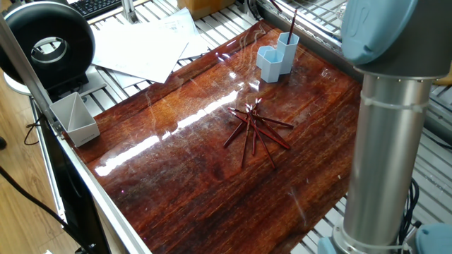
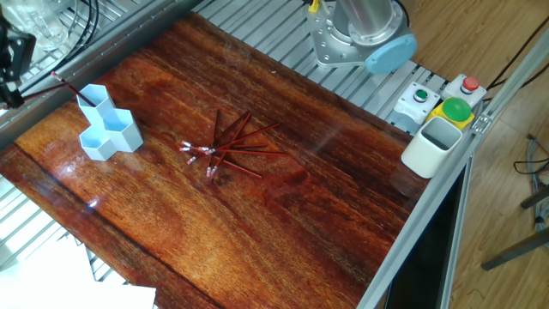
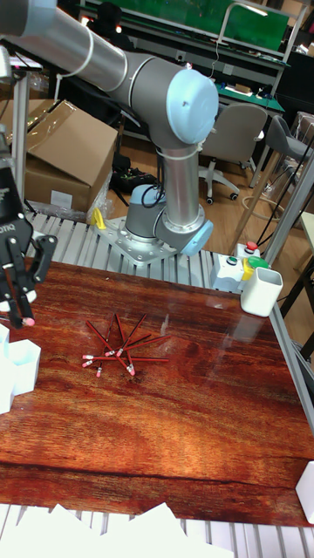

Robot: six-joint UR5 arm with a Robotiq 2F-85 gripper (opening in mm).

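Several dark red pencils (image 1: 256, 132) lie fanned and crossed on the wooden table, their pink-and-silver ends bunched together. A light blue holder of joined hexagonal cups (image 2: 110, 129) stands near the table's edge. One pencil (image 1: 292, 27) leans upright in its tallest cup. My black gripper (image 3: 23, 296) hangs over the holder side of the table, cut off by the image edge; a pink pencil end (image 3: 28, 322) shows right by its fingertips. A second thin dark line runs from the gripper (image 2: 15, 96) towards that pencil; whether it is a pencil or a shadow, I cannot tell.
A white square cup (image 2: 431, 148) stands at a table corner beside the red and green buttons (image 2: 456, 109). At another corner sits a white box (image 1: 75, 120). White papers (image 1: 145, 49) lie off the table's edge. Much of the tabletop (image 3: 176, 437) is bare.
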